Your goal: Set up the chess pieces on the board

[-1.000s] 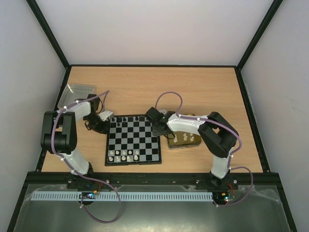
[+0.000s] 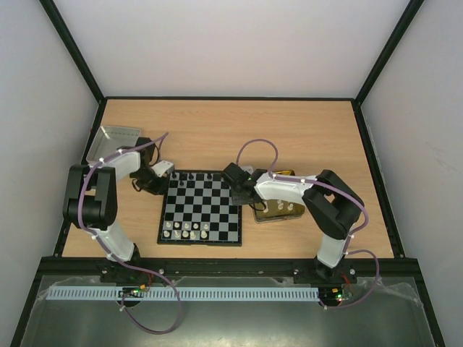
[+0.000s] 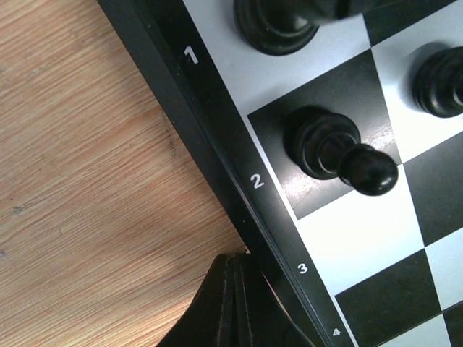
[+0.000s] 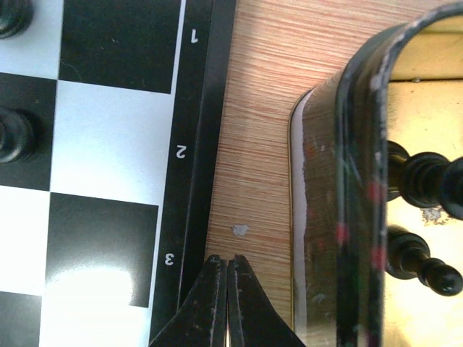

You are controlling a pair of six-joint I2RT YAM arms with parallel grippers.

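The chessboard point(image 2: 188, 242) has light pieces point(image 2: 185, 234) in two rows along its near side and a few dark pieces point(image 2: 191, 176) near its far side. A black pawn point(image 3: 329, 144) stands upright on the edge square by number 2. My left gripper is shut and empty, its tips close against the board's left border; contact cannot be told. Shut and empty too, my right gripper has its tips low beside the right border, in the gap before the box. The right arm hides part of the board's right side from above.
A yellow-bottomed box point(image 4: 318, 217) stands just right of the board, with dark pieces point(image 4: 412, 264) lying inside and pale ones point(image 2: 281, 205) seen from above. A grey tray point(image 2: 108, 144) sits at the back left. The far table point(image 2: 231, 130) is bare.
The board's far part with the dark pieces has shifted slightly right, while the light pieces look almost still. Both grippers, shut throughout, have moved slightly rightward, the left one also away from the near edge.
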